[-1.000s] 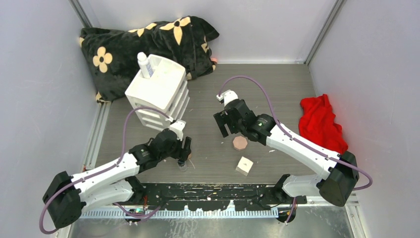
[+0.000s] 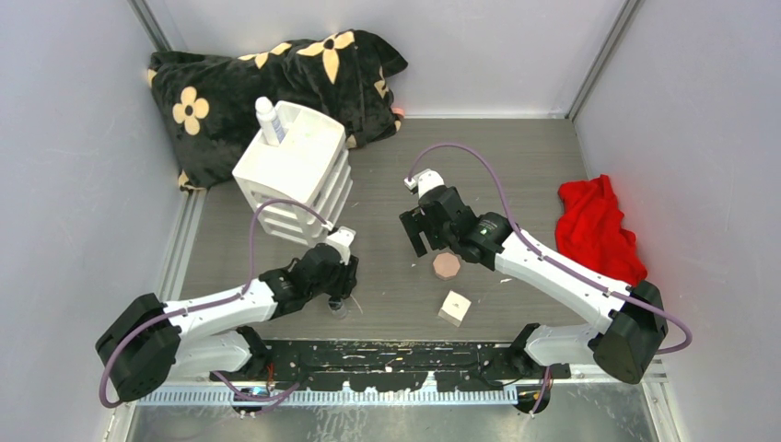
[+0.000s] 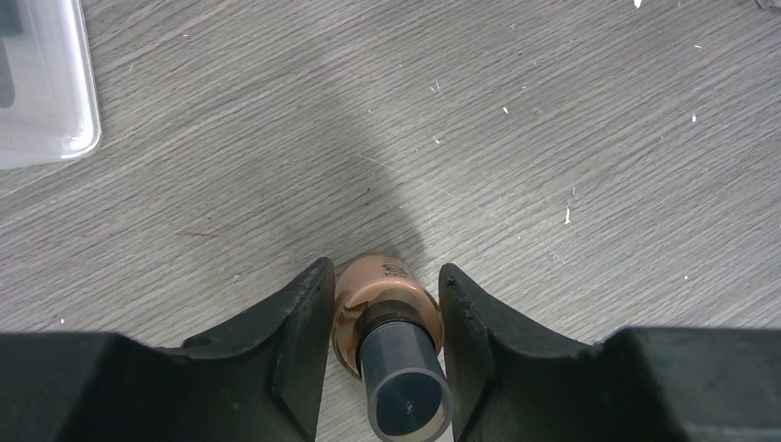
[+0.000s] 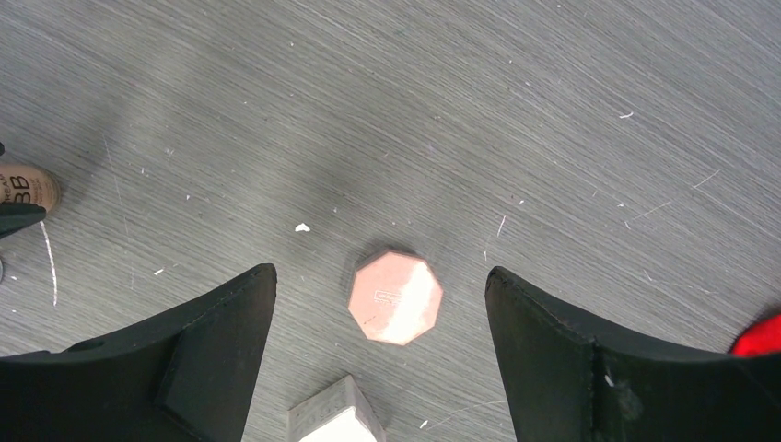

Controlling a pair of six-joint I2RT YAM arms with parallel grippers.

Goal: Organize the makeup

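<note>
My left gripper is shut on a copper-bodied makeup bottle (image 3: 387, 276) with a dark, clear-topped end, low over the table at the front left. My right gripper (image 2: 412, 232) stands open above the table, with nothing between its fingers. Below it lie a pink octagonal compact (image 4: 394, 296) and a pale square box (image 2: 454, 308). A white drawer organizer (image 2: 285, 166) stands at the back left, a white bottle (image 2: 270, 122) on its top.
A black floral cushion (image 2: 221, 110) lies behind the organizer against the wall. A red cloth (image 2: 597, 226) lies along the right wall. The table's back right is clear.
My left arm has shifted slightly right, and its fingers have closed around the copper-bodied bottle. My right arm has moved very slightly, and the loose items on the table lie as before.
</note>
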